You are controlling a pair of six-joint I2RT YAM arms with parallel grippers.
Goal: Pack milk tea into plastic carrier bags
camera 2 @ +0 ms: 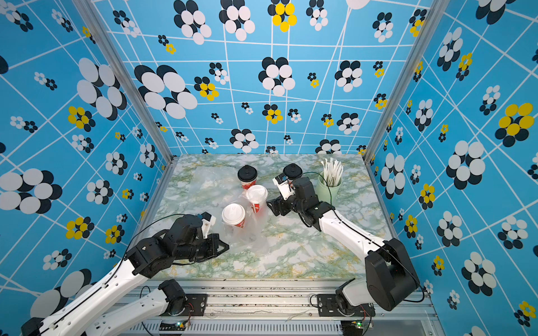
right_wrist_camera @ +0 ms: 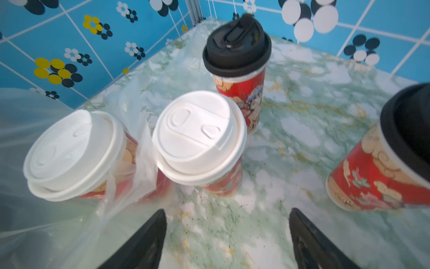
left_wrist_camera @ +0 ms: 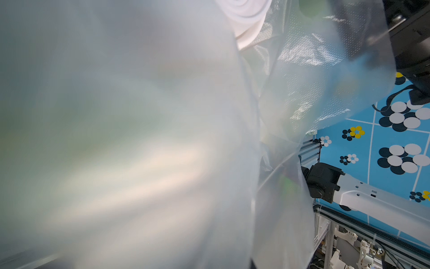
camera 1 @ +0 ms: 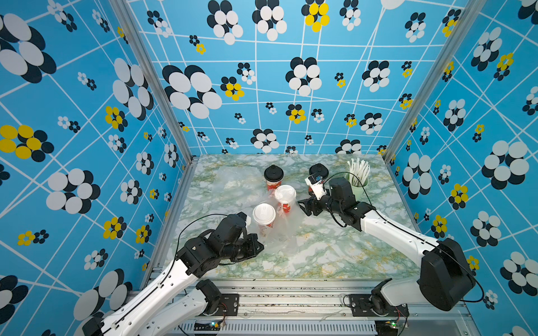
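A white-lidded red cup [camera 1: 264, 214] stands in the translucent plastic bag [camera 1: 283, 238], film around it. Close beside it is another white-lidded cup [right_wrist_camera: 199, 134], near the bag's edge; I cannot tell whether film passes round it. My left gripper [camera 1: 257, 246] is shut at the bag's near left side; its fingers are hidden in the left wrist view, where bag film [left_wrist_camera: 134, 134] covers most of the picture. To the right of the second cup, my right gripper stands open, nothing between its fingers, that cup just beyond them.
One black-lidded cup [right_wrist_camera: 237, 58] stands behind the white-lidded pair; another black-lidded cup [right_wrist_camera: 380, 165] is to the right, behind my right arm. A green holder of white straws [camera 2: 330, 179] stands at the back right. Flat film [camera 1: 238, 174] lies back left. The front right table is clear.
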